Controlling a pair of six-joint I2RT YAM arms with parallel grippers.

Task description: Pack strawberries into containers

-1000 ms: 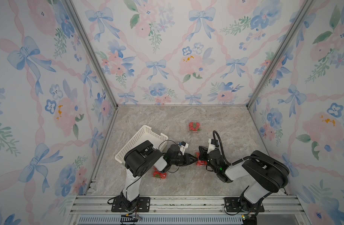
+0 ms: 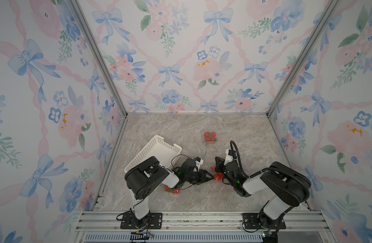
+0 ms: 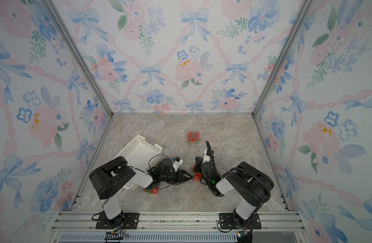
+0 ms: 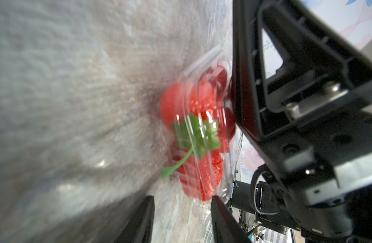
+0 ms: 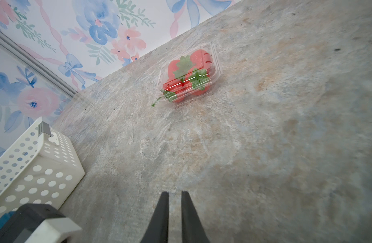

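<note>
A clear plastic container of strawberries (image 4: 198,137) stands between my two grippers, also in the top left view (image 2: 217,177). My left gripper is part open at the container's left side, with nothing seen between its fingertips. My right gripper has its fingers close together on the far right side of the container; whether clear plastic lies between them cannot be told. A closed container of strawberries (image 5: 190,77) stands farther back on the table. Another strawberry pack (image 2: 172,189) lies under my left forearm, partly hidden.
A white perforated basket (image 2: 147,151) stands at the left, its front partly covered by my left arm. The table (image 2: 250,129) is clear at the back right and around the far container.
My left arm has shifted slightly left and toward the front edge. The middle container shows less glare and more plain red than about a second ago. The right arm is still.
</note>
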